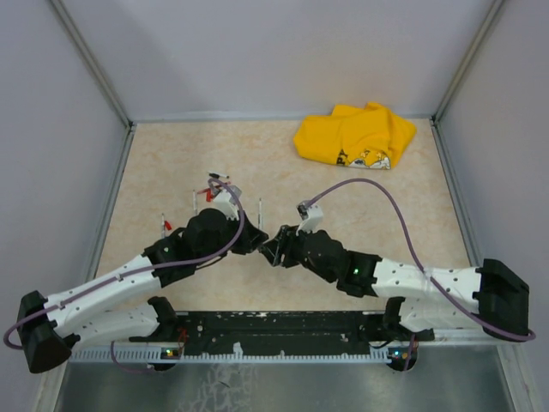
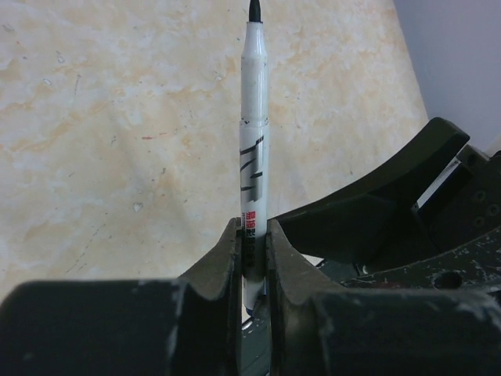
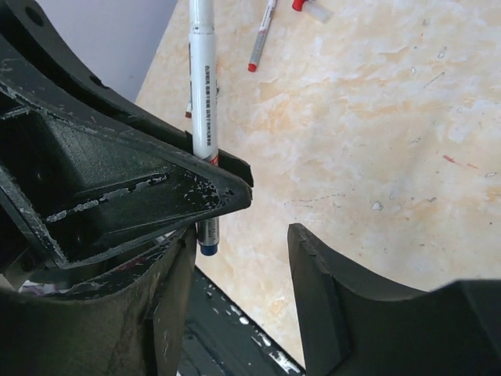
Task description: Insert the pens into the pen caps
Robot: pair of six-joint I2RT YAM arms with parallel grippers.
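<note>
In the left wrist view, a white pen [image 2: 253, 157] stands upright with its bare black tip up, and my left gripper is shut on its lower part. The right wrist view shows the same pen [image 3: 203, 86] with its dark blue end poking out below the left gripper's fingers [image 3: 223, 192]. My right gripper stands open, with its left finger close by that end; whether they touch I cannot tell. From above, the pen [image 1: 260, 210] shows just behind the meeting grippers. No loose cap shows between my right fingers.
A red-ended pen [image 3: 261, 37] and a red piece [image 3: 298, 5] lie on the table. Several more pens [image 1: 195, 202] and red pieces [image 1: 207, 195] are scattered at the left. A yellow cloth bag [image 1: 356, 137] lies at the back right; the table's right side is clear.
</note>
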